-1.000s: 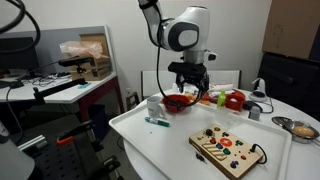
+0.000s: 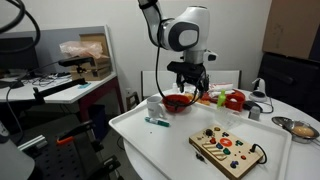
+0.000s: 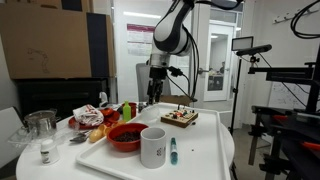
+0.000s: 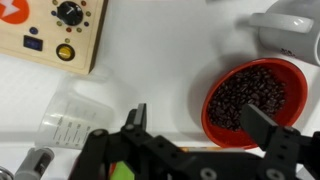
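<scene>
My gripper stands open in the wrist view, its dark fingers far apart with the white surface and part of a red bowl between them. A red bowl [image 4: 208, 102] holding dark beans [image 4: 248, 95] lies to the right of the gap, partly covered by the right finger. Beside the bowl is a white mug [image 4: 290, 32], cut off by the frame's edge. A clear measuring cup [image 4: 72, 120] lies left of the fingers. At upper left is a wooden board [image 4: 45, 55] with dials and knobs, seen whole as a wooden panel [image 2: 225, 148] in exterior view 1.
A teal pen-like object [image 2: 157, 122] lies on the white table [image 2: 165, 155], whose front middle is clear. Bottles and colourful items crowd the back, with a metal pan [image 2: 298, 128] at right. A person [image 2: 188, 45] is seen far behind the table in exterior view 2.
</scene>
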